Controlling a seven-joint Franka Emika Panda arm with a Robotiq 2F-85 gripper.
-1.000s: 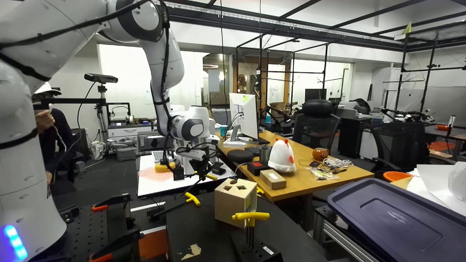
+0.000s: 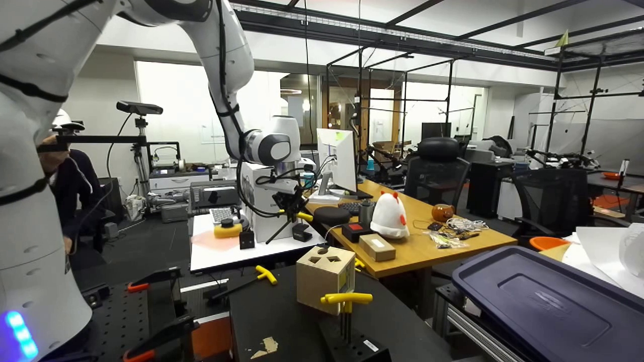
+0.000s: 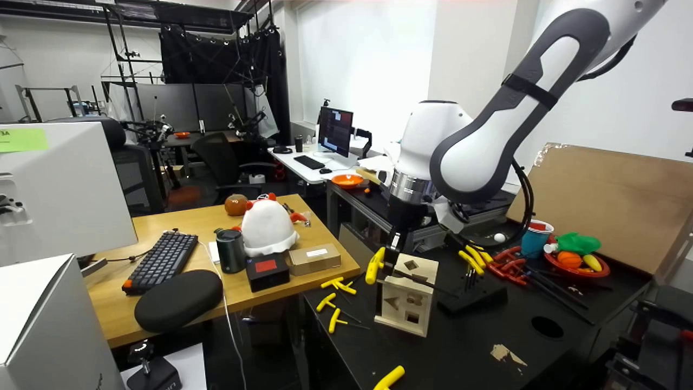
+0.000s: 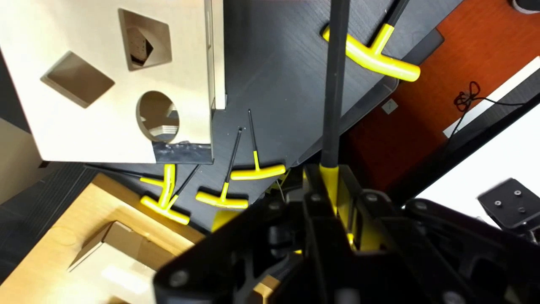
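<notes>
My gripper is shut on a yellow-handled hex key, whose black shaft stretches away from the fingers. In exterior view 1 the gripper hangs above and behind the wooden box, with the held key's yellow handle beside it. The wooden box has shaped holes in its faces and sits on the black table. A black stand at the table's front carries several upright yellow-handled keys. Another yellow T-handle key lies loose on the table, and several more lie by the box.
A wooden desk adjoins the black table, bearing a small cardboard box and a white plush toy. Red-handled tools and a red bowl occupy the table's far end. Bare tabletop shows around the wooden box.
The arm has lifted, raising my gripper and the held key higher and slightly to the right in exterior view 1. Box, stand and loose keys stay put.
</notes>
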